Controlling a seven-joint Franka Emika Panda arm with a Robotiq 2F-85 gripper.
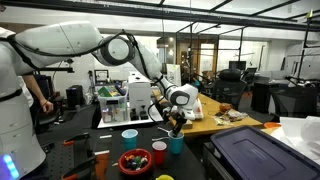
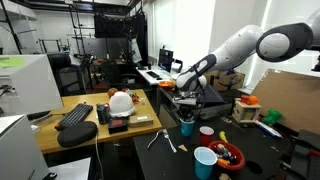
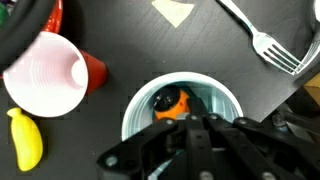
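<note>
A teal-blue cup stands upright on the dark table, and my gripper points down at its mouth. From the wrist view, my gripper looks shut, with its dark fingertips over the opening of the cup. Inside the cup shows an orange-and-black object, partly covered by the gripper. Nothing can be made out between the fingers. The second exterior view shows the same cup below the arm.
A red cup, another blue cup and a red bowl stand close by. Forks, a pale flat piece and a yellow banana-shaped item lie around. A large dark bin fills the right side.
</note>
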